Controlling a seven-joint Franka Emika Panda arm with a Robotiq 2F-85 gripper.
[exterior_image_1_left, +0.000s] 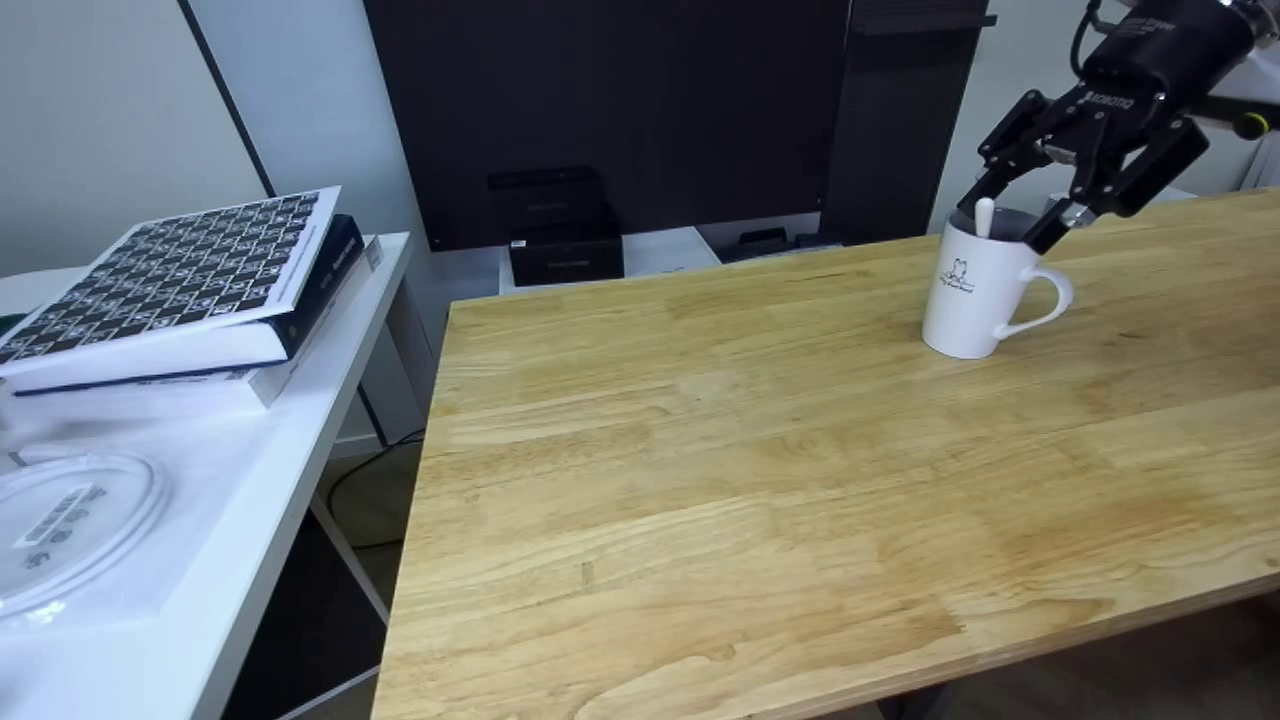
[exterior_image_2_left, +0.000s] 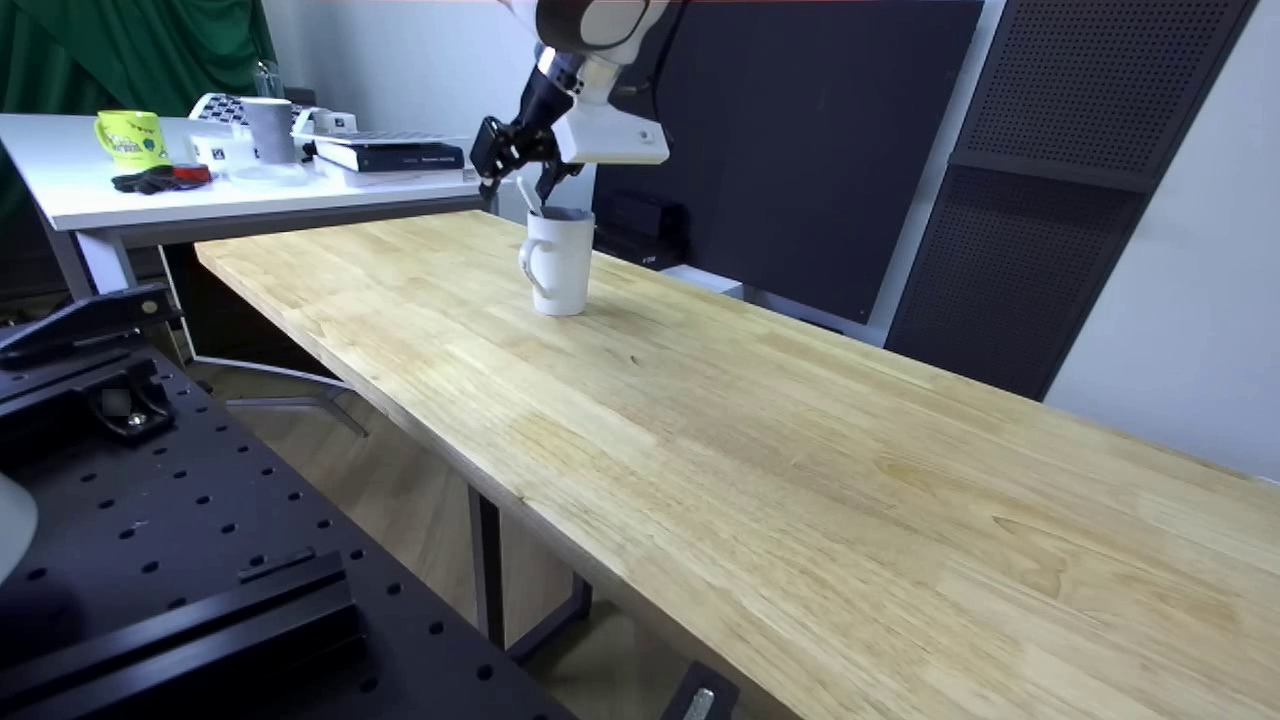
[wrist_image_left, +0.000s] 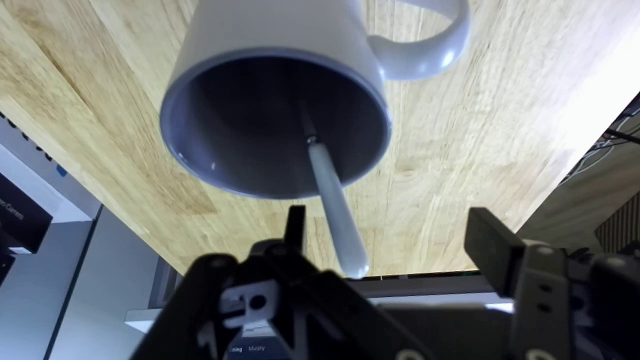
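Observation:
A white mug (exterior_image_1_left: 978, 298) with a dark grey inside and a small printed drawing stands upright near the table's far edge. Out of it leans a spoon, whose white handle (wrist_image_left: 336, 207) rises above the rim; its lower end is lost in the mug's dark inside. My gripper (exterior_image_1_left: 1011, 214) is at the mug's mouth, tilted down. In the wrist view the fingers stand apart, and the handle's tip appears between the two fingers, nearer the left one, with a gap visible on its right. The handle (exterior_image_2_left: 529, 196) also shows between the fingers in exterior view 2.
Most of the wooden table (exterior_image_1_left: 720, 480) is bare. A separate white table (exterior_image_1_left: 258, 480) carries stacked books (exterior_image_1_left: 180, 282), a yellow-green cup (exterior_image_2_left: 132, 138) and a grey cup (exterior_image_2_left: 270, 130). Dark panels (exterior_image_2_left: 786, 144) stand behind the wooden table.

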